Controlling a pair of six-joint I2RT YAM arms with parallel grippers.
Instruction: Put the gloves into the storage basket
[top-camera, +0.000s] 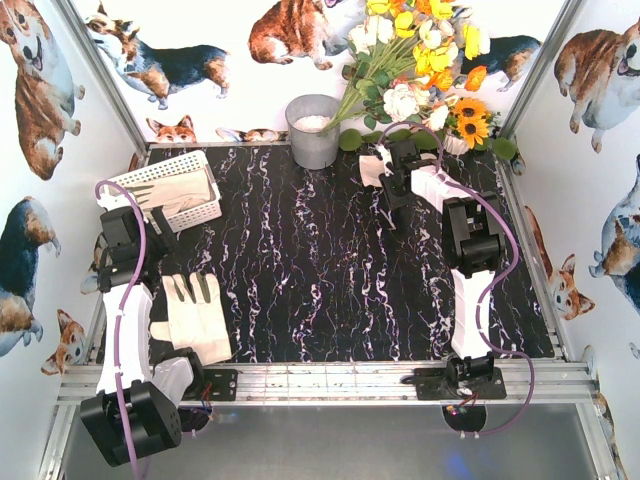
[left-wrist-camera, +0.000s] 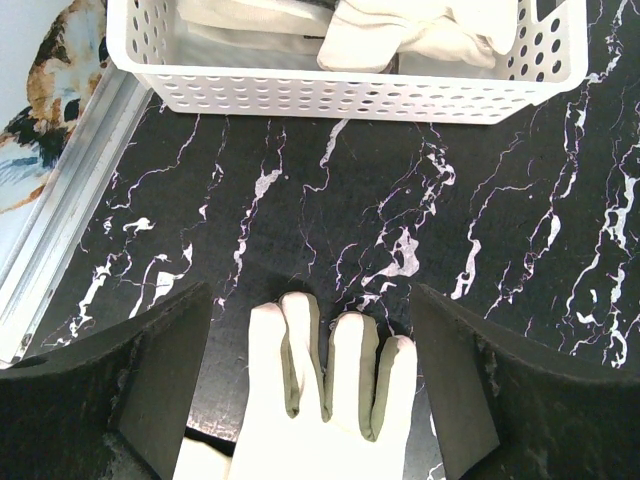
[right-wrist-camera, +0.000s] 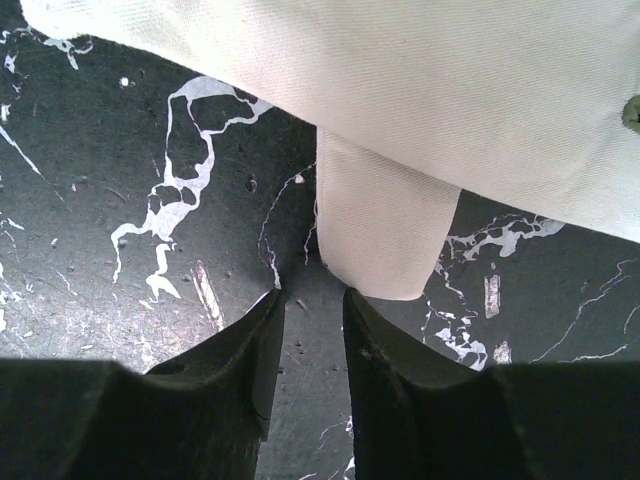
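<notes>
The white basket (top-camera: 195, 220) at the back left holds gloves (left-wrist-camera: 410, 35). A cream glove with green between its fingers (top-camera: 195, 325) lies flat at the front left. My left gripper stands open above that glove's fingertips, between it and the basket. Another cream glove (top-camera: 370, 172) lies at the back right, partly hidden under my right arm; the right wrist view shows its fabric (right-wrist-camera: 450, 90) and a flap. My right gripper is part open at the edge of that flap, with nothing visibly held between its fingers.
A grey bucket (top-camera: 312, 140) with flowers stands at the back centre, with more flowers and leaves along the back right. The middle of the dark marble table (top-camera: 290, 260) is clear.
</notes>
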